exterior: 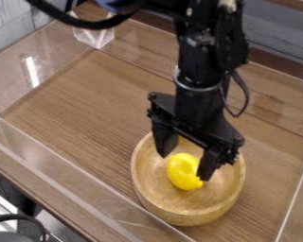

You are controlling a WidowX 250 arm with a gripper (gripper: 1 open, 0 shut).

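A yellow lemon-like object (185, 174) lies in a round wooden bowl (161, 203) at the lower middle of the camera view. The black gripper (185, 148) hangs over the bowl, pointed down and open, with one finger to each side above the yellow object. The arm hides the back part of the bowl's inside.
A clear plastic object (94, 30) stands at the upper left. The wooden surface left of the bowl is bare. Another dark object shows at the bottom left corner.
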